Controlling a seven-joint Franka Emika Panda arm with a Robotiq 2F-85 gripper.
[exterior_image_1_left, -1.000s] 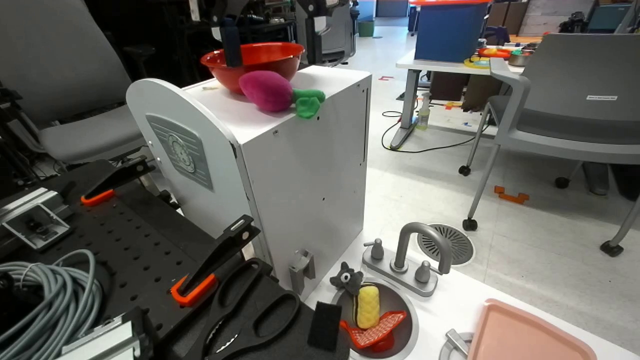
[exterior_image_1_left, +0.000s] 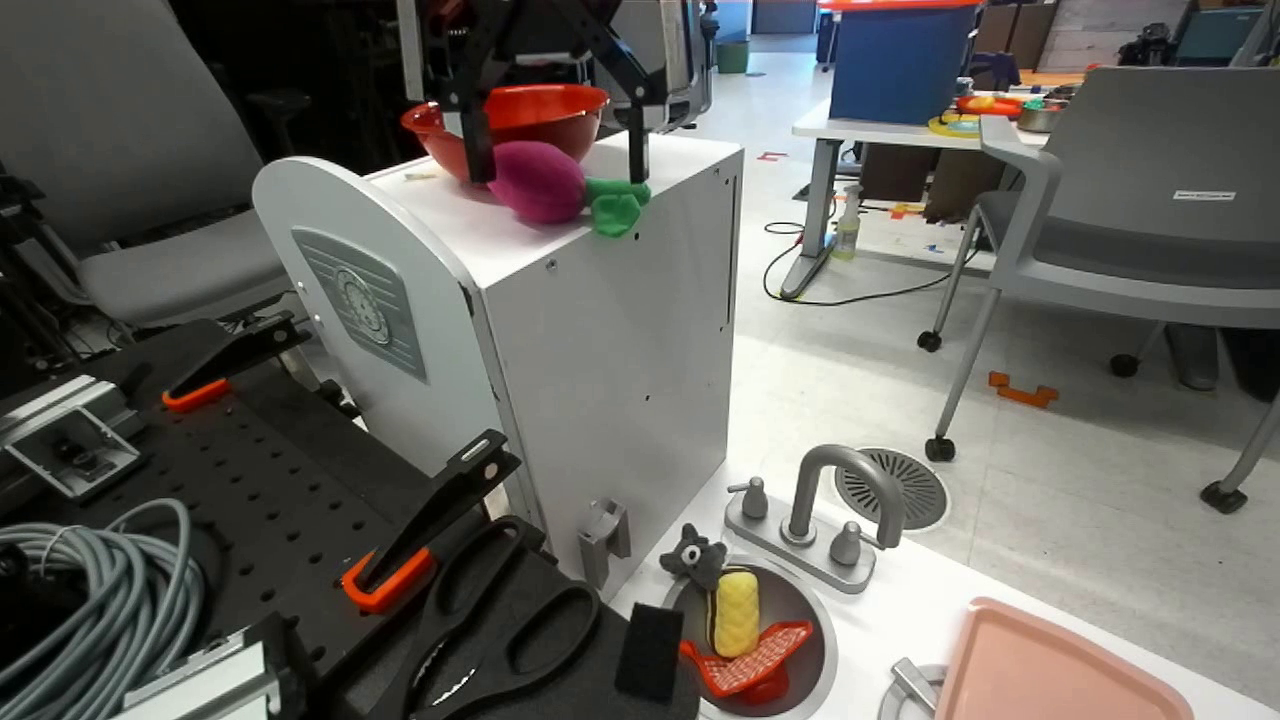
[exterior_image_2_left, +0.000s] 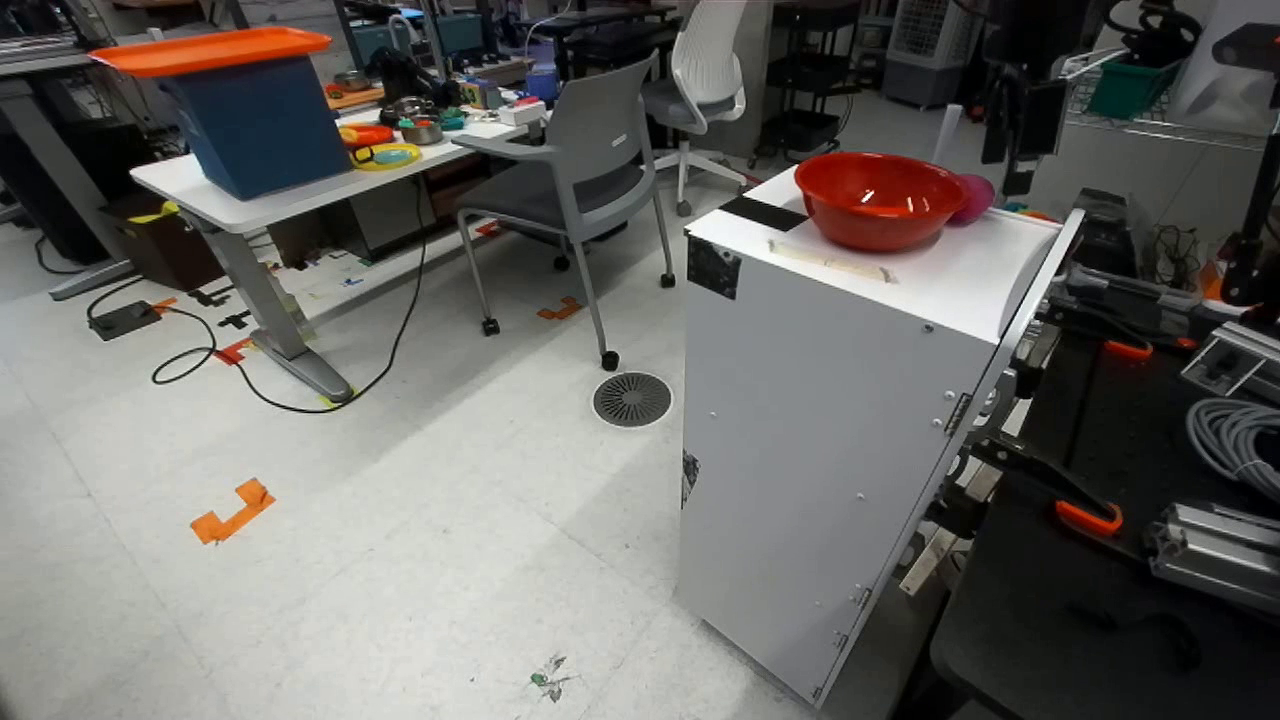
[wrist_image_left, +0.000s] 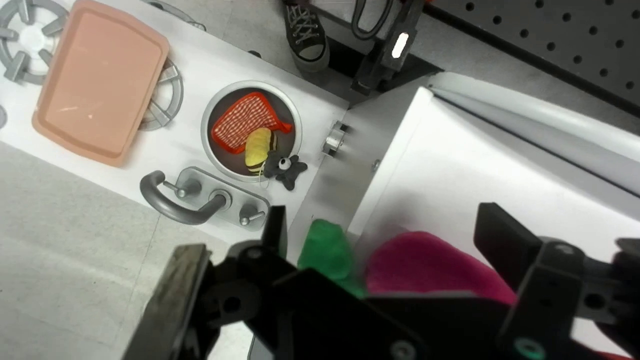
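Note:
A plush magenta vegetable (exterior_image_1_left: 537, 182) with a green top (exterior_image_1_left: 615, 209) lies on the white cabinet's top (exterior_image_1_left: 680, 157), the green part at the edge. Close behind it stands a red bowl (exterior_image_2_left: 879, 202). My gripper (exterior_image_1_left: 559, 170) is open around the plush, one finger by the magenta end and the other by the green end. In the wrist view the plush's magenta body (wrist_image_left: 432, 267) shows between my spread fingers, partly hidden by the gripper. Exterior view 2 shows only a bit of the magenta plush, beside the bowl.
Below the cabinet, a sink (wrist_image_left: 298, 129) holds a red checkered cloth piece (wrist_image_left: 243, 120) and a yellow plush (wrist_image_left: 258, 149); a grey plush (wrist_image_left: 286, 169) lies at its rim. A faucet (wrist_image_left: 183, 210) rises beside it. A pink tray (wrist_image_left: 102, 84) lies farther along the counter.
My open gripper has come down, so its fingertips now stand at the level of the plush vegetable. The plush and the bowl look unmoved.

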